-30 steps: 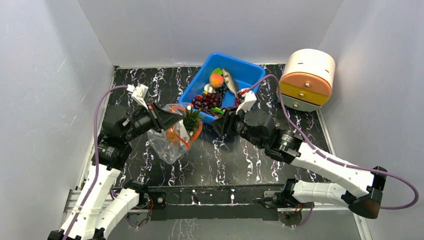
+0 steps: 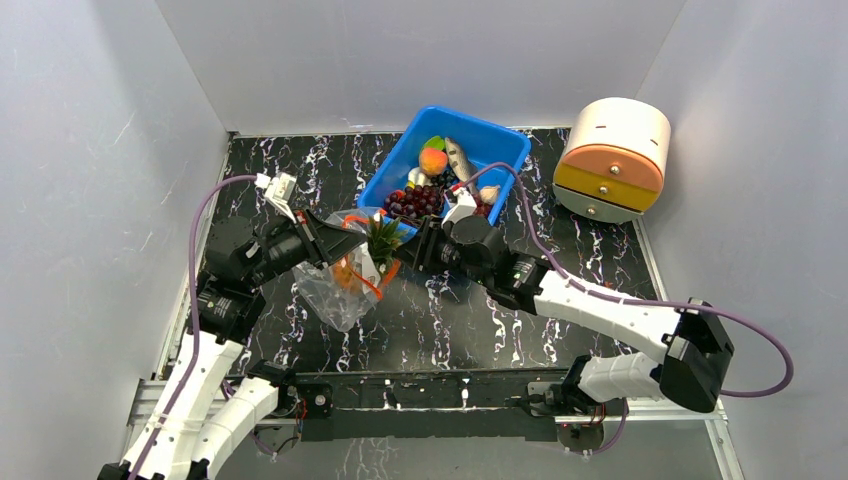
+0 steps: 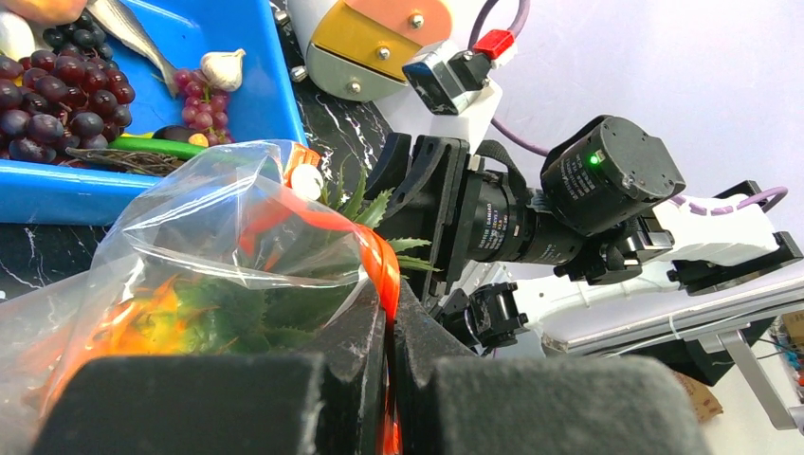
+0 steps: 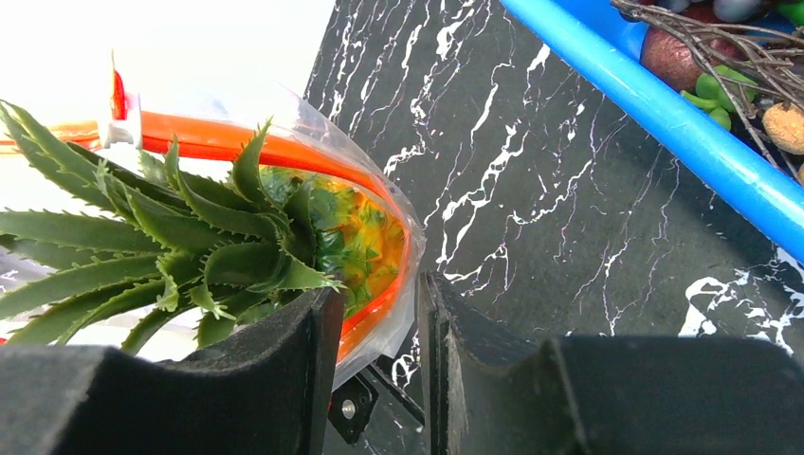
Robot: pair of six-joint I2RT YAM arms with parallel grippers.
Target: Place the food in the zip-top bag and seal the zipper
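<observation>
The clear zip top bag [image 2: 343,297], with an orange rim, holds a pineapple; its green spiky crown [image 4: 218,232] pokes out through the mouth, and its orange-green body [image 3: 180,313] shows through the film. A white zipper slider [image 4: 120,131] sits on the rim. In the left wrist view my left gripper is shut on the bag's orange rim, which passes between the fingertips. My right gripper stands part open at the mouth's opposite side. The rim's edge lies between its fingers in that view, apparently not pinched.
Behind the bag, a blue bin [image 2: 376,182] holds grapes [image 2: 416,202], a peach [image 2: 433,161], a fish [image 2: 458,158] and garlic [image 3: 224,69]. A small drawer cabinet [image 2: 612,158] stands back right. The front counter [image 2: 470,325] is clear.
The right arm has moved left, bringing its gripper up to the bag's mouth beside the crown. The left arm stays put and the bag has barely shifted.
</observation>
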